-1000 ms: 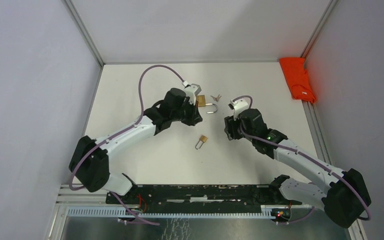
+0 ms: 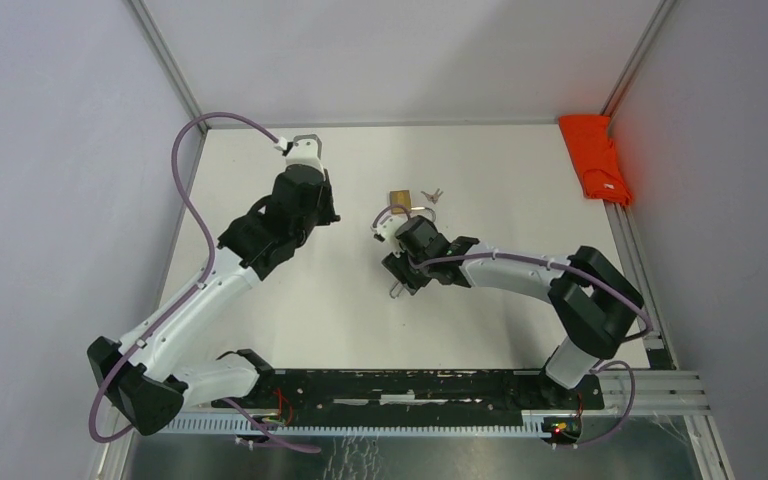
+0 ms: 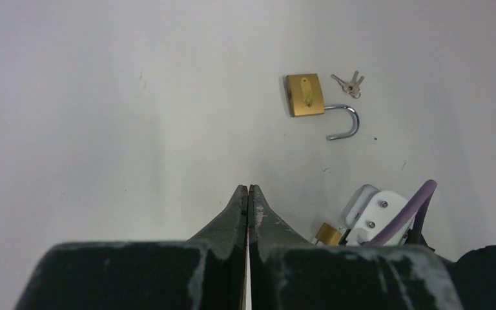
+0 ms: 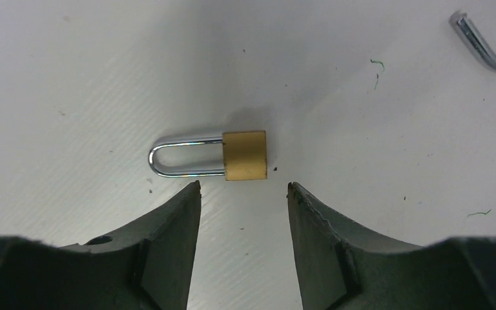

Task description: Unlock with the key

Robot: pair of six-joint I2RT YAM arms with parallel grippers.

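A small brass padlock [image 4: 245,155] with a long closed shackle lies flat in the right wrist view, just beyond my open right gripper, whose fingers are empty. From above it is mostly under that gripper. A larger brass padlock [image 3: 305,94], its steel shackle [image 3: 352,119] swung out, lies farther back, beside a bunch of silver keys [image 3: 352,86]. My left gripper is raised over the left part of the table, shut, with nothing visible between its fingers.
A folded red cloth [image 2: 592,158] rests at the back right edge of the white table [image 2: 503,170]. The left and front parts of the tabletop are clear. Walls surround it on three sides.
My left arm has moved left, away from the padlocks. My right gripper has moved left from the right side to over the small padlock.
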